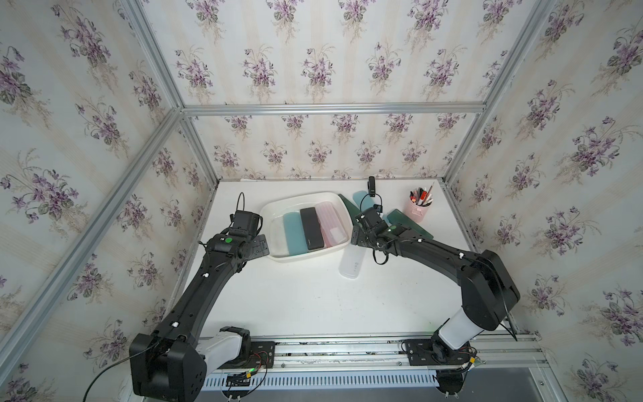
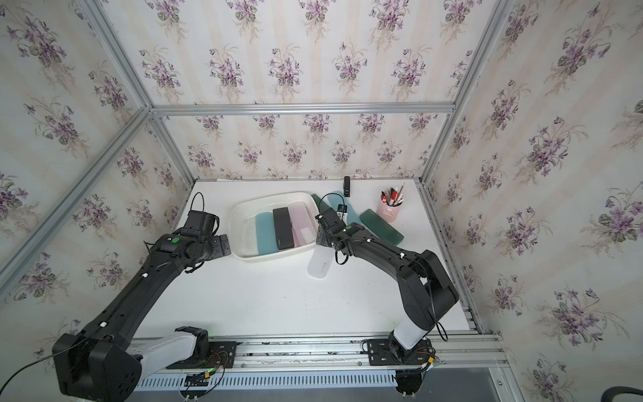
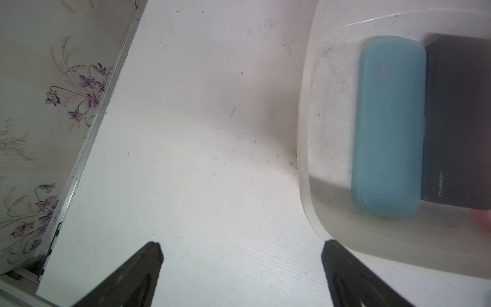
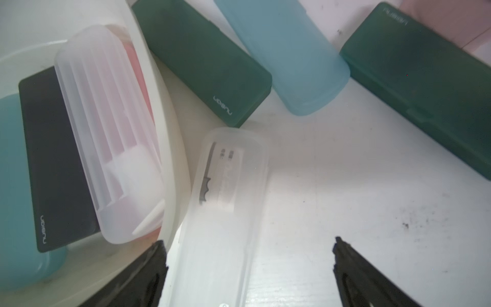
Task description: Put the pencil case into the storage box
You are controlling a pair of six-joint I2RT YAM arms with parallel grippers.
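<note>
The storage box (image 1: 269, 215) is a white open tray left of centre. Inside it lie a light blue pencil case (image 3: 389, 122), a dark grey case (image 4: 58, 163) and a translucent pinkish case (image 4: 110, 128). Outside its right wall, a clear pencil case (image 4: 220, 225) lies flat on the table. Above that clear case my right gripper stands open, nothing between its fingers. Two dark green cases (image 4: 204, 61) and another blue case (image 4: 291, 56) lie farther back on the table. My left gripper is open and empty, over bare table just left of the box.
A pink pen cup (image 1: 416, 209) with pens stands at the back right. Behind the cases is a small black object (image 1: 371, 186). The front of the white table (image 1: 301, 301) is clear, and wallpapered walls enclose the sides and back.
</note>
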